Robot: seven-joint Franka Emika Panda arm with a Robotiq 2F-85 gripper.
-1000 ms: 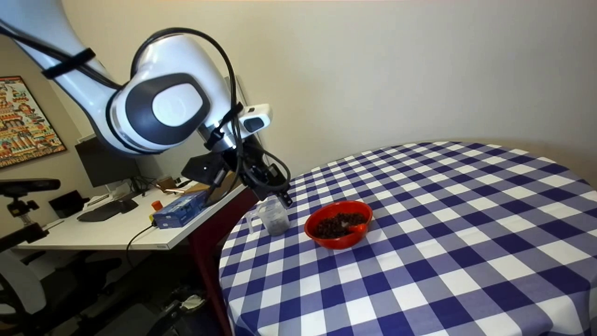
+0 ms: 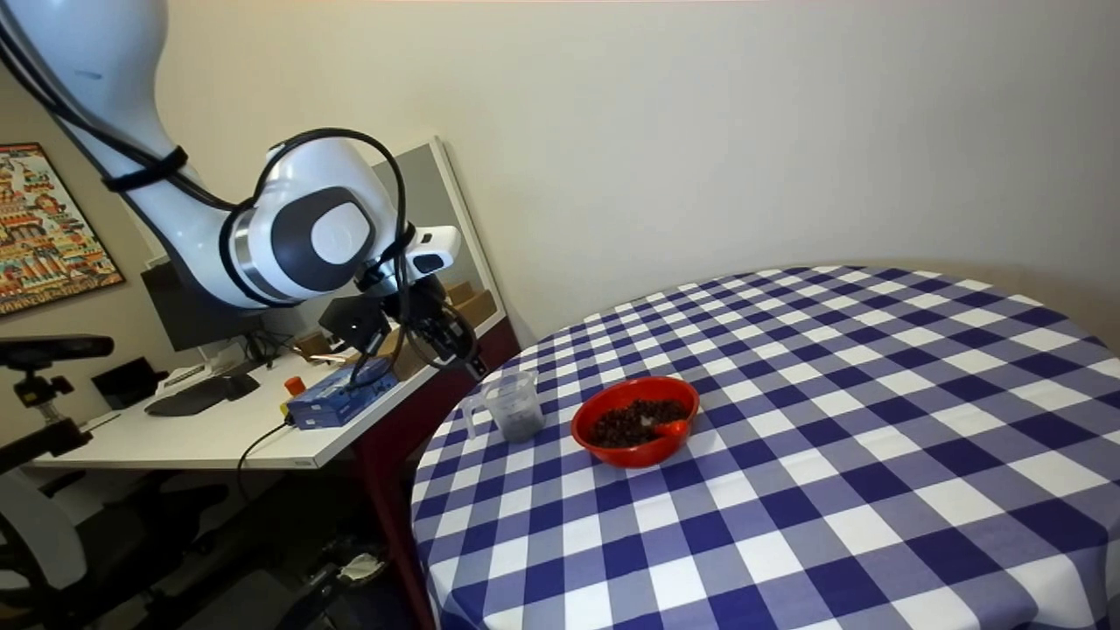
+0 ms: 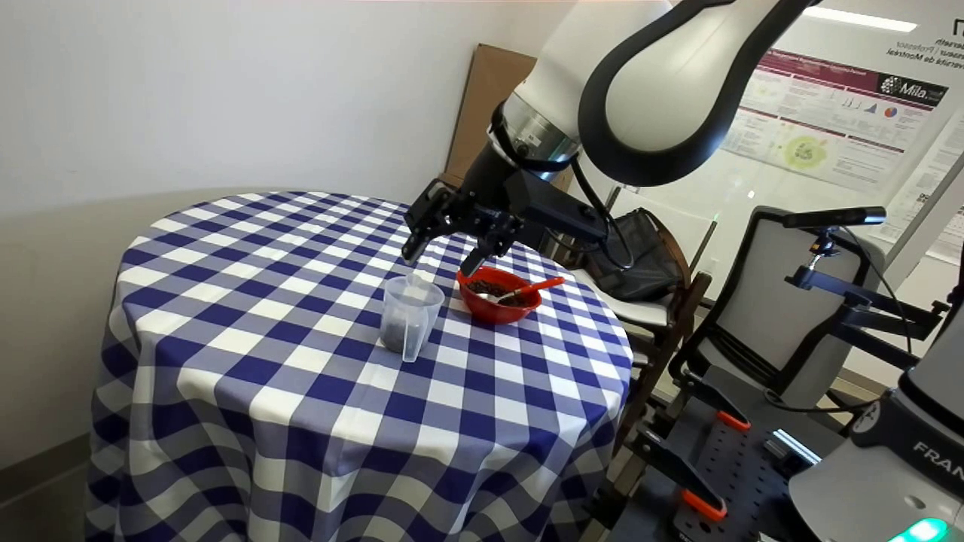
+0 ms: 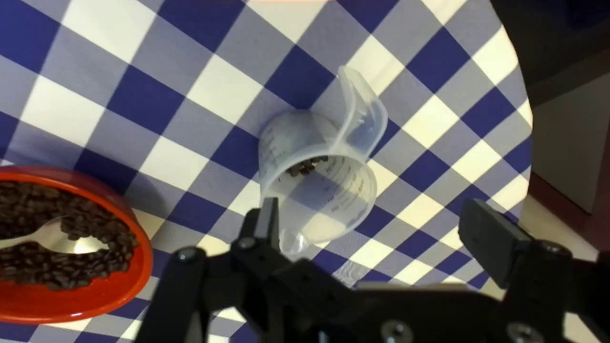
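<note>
Wide apart stand the fingers of my open gripper, with nothing held between them. In the wrist view a clear measuring cup (image 4: 297,140) stands upright on the tablecloth, with a few dark coffee beans (image 4: 307,166) showing inside. My gripper is above the cup, apart from it as far as the views tell. To the left sits a red bowl (image 4: 143,246) of coffee beans (image 4: 34,208). A spoon (image 4: 68,240) rests in those beans; its red handle (image 3: 542,284) leans over the rim in exterior view 2.
A blue-and-white checked cloth covers the round table (image 2: 840,420), mostly bare beyond the cup and bowl. The table's edge runs close to the cup. Beside it is a white desk (image 2: 231,441) with a blue box (image 2: 341,394).
The arm and gripper have shifted left in exterior view 1, away from the bowl's side. Cup and bowl have stayed where they were.
</note>
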